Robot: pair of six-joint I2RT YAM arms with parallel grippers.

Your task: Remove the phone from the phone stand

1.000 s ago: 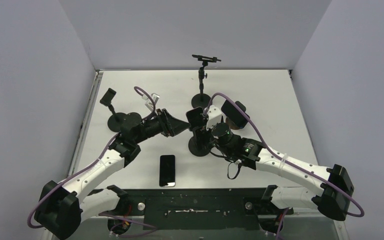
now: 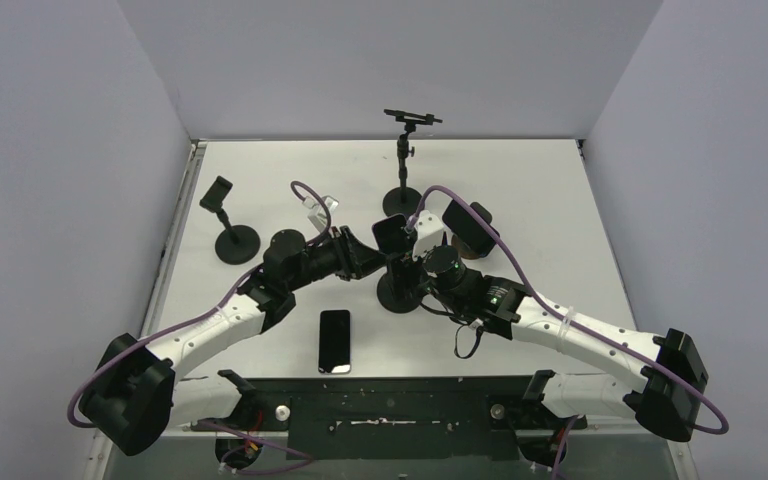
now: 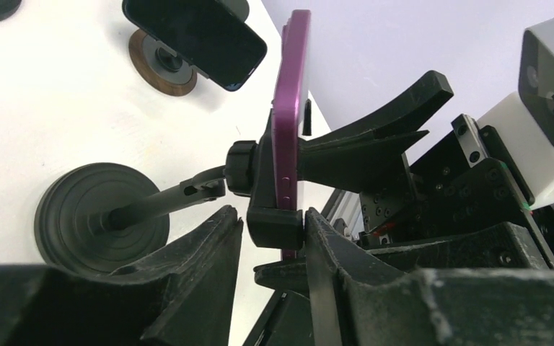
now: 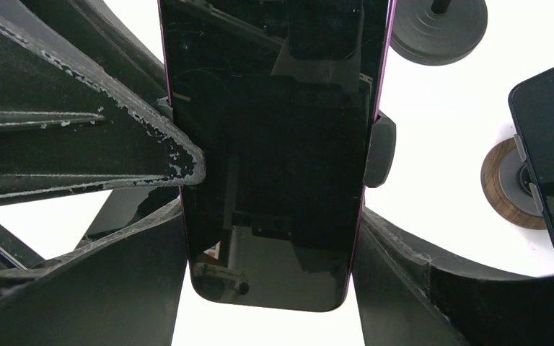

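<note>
A magenta-edged phone (image 3: 286, 108) sits upright in a black stand (image 3: 101, 216) at the table's middle. Its dark screen (image 4: 274, 137) fills the right wrist view. My right gripper has a finger at each long edge of the phone's lower part. My left gripper reaches in from the left, its fingertips either side of the black holder block (image 3: 274, 227) at the phone's long edge. The top view hides most of the contact.
Other stands (image 2: 238, 243) stand at left, back and right, the right one holding a phone (image 4: 548, 144). A loose phone (image 2: 334, 340) lies front left. Both arms are close together at the centre.
My left gripper and arm have moved right and slightly down toward the central stand. The right arm looks unchanged.
</note>
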